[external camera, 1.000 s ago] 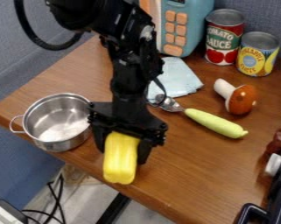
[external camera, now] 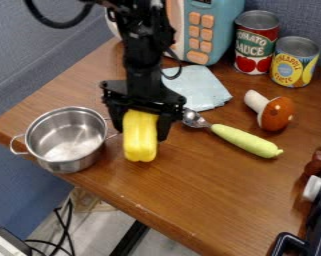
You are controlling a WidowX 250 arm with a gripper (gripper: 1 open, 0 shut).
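Note:
My black gripper (external camera: 140, 108) is over the middle-left of the wooden table, closed around a yellow block-like object (external camera: 140, 139) that hangs below it. Whether the object touches the table is hard to tell. A steel pot (external camera: 65, 140) sits just left of it. To the right lie a spoon (external camera: 194, 118) and a pale yellow corn-like item (external camera: 244, 140).
A folded cloth (external camera: 195, 88), a microwave-like toy (external camera: 210, 30), two cans (external camera: 255, 45) and a toy mushroom (external camera: 274, 112) stand behind and right. Dark items (external camera: 304, 235) line the right edge. The front middle of the table is clear.
The gripper and the yellow object have moved back, away from the table's front edge, and the arm appears smaller and farther up in view.

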